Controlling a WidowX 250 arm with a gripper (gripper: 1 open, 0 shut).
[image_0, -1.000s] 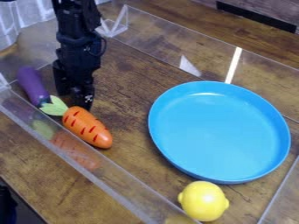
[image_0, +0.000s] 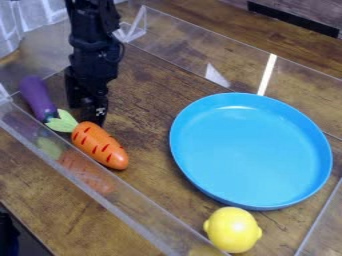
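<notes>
My black gripper (image_0: 86, 101) reaches down at the upper left to the wooden floor of the clear-walled box, its fingers open, beside a purple eggplant toy (image_0: 39, 98). An orange carrot toy (image_0: 100, 147) lies just below it, near the left clear wall. A large blue plate (image_0: 250, 151) fills the right side, and a yellow lemon toy (image_0: 233, 230) sits at the bottom right. Whether anything touches the fingertips is hard to tell.
Transparent walls (image_0: 147, 218) border the area along the lower left, back and right. The wooden floor between the gripper and the plate, toward the back, is clear.
</notes>
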